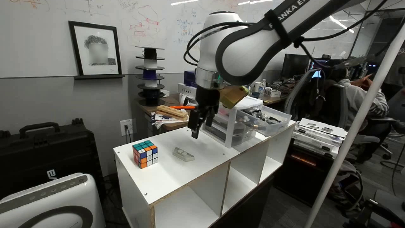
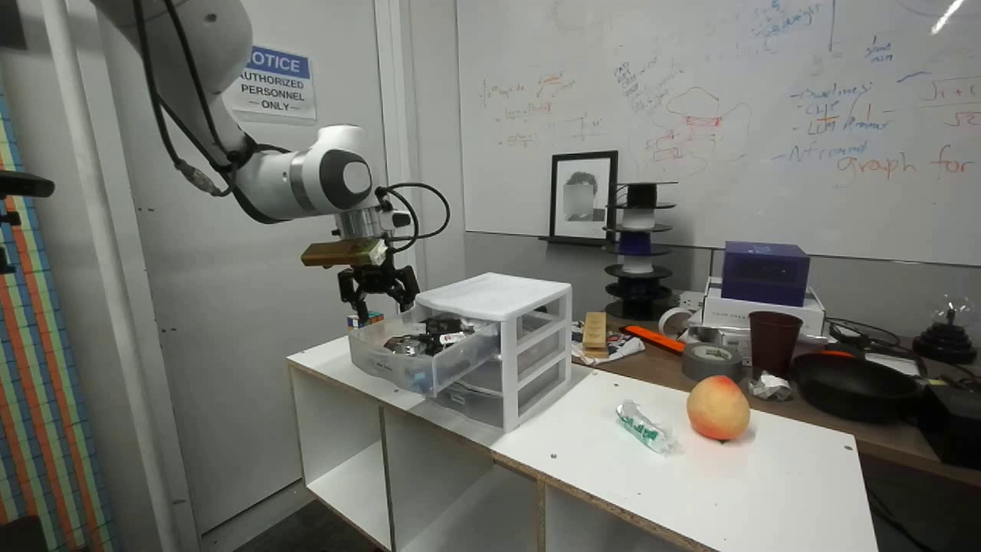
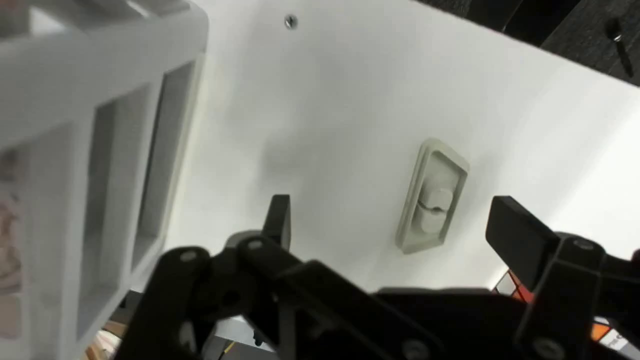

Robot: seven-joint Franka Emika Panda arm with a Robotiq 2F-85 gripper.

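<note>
My gripper point(image 1: 201, 127) hangs fingers-down above the white shelf top, left of the drawer unit in exterior view 1. In the wrist view its two fingers point(image 3: 520, 243) stand wide apart, so it is open with nothing held. A small pale grey tray-like piece point(image 3: 421, 242) with a rounded insert lies flat below, nearer the right finger; it also shows as a translucent-looking piece point(image 1: 183, 154) in exterior view 1. The Rubik's cube point(image 1: 145, 154) sits left of it on the shelf, and the wrist view catches only its corner point(image 3: 510, 284) behind the right finger.
A white drawer unit point(image 1: 230, 131) stands close beside the gripper, its upper clear drawer point(image 2: 397, 345) pulled out and full of parts. A peach point(image 2: 718, 408) and a crumpled wrapper point(image 2: 645, 427) lie at the unit's other side. Bare shelf surface point(image 1: 171, 182) is free in front.
</note>
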